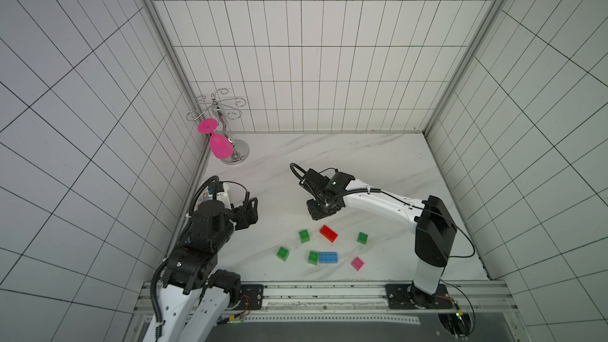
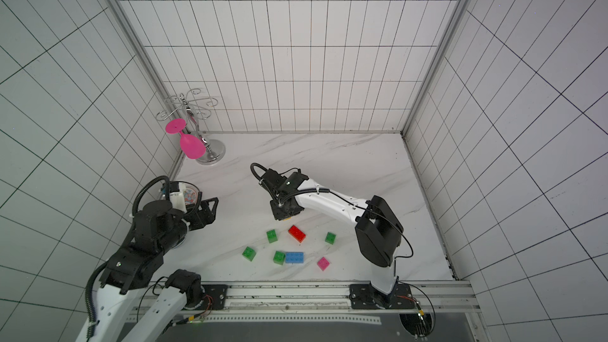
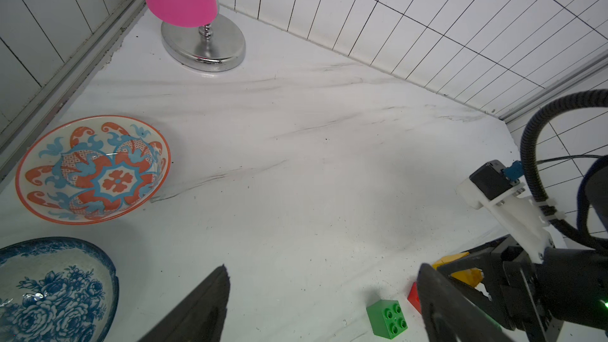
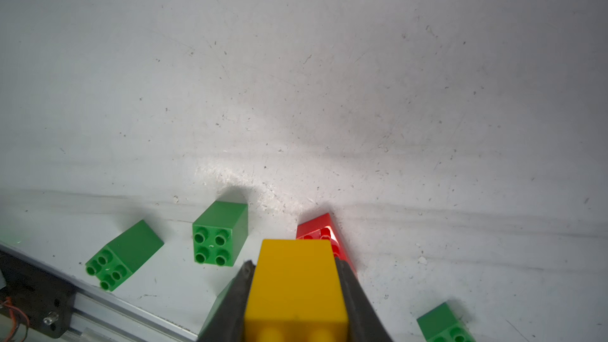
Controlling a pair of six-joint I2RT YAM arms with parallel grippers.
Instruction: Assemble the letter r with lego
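Note:
A yellow brick (image 4: 295, 288) sits between the fingers of my right gripper (image 1: 323, 209), which hangs over the table just behind a red brick (image 1: 328, 233). Green bricks lie around it (image 1: 304, 235), with a blue brick (image 1: 327, 257) and a pink brick (image 1: 357, 263) nearer the front edge. My left gripper is open above the table's left side, nothing between its fingers.
Two patterned bowls (image 3: 95, 167) (image 3: 50, 291) stand at the left. A metal stand (image 1: 234, 152) with a pink goblet is at the back left. The back and middle of the table (image 1: 342, 152) are otherwise clear.

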